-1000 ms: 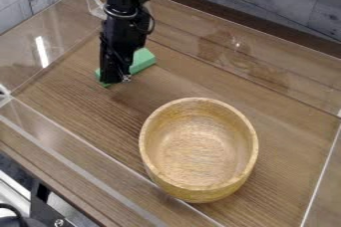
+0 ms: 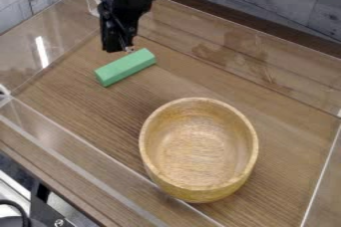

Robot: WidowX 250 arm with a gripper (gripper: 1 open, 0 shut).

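Observation:
A green rectangular block lies flat on the wooden table, left of centre. My gripper is just above and behind it, apart from the block, with a pale, small shape at its fingertips that I cannot make out. I cannot tell how far its fingers are apart. A large beige round bowl stands at the lower right.
The wooden table has free room at the right and to the left of the block. Its left edge, with a pale border and dark gaps beyond, runs along the image's side.
My gripper has risen and moved back, away from the green block, which is now fully uncovered. The bowl has stayed in place.

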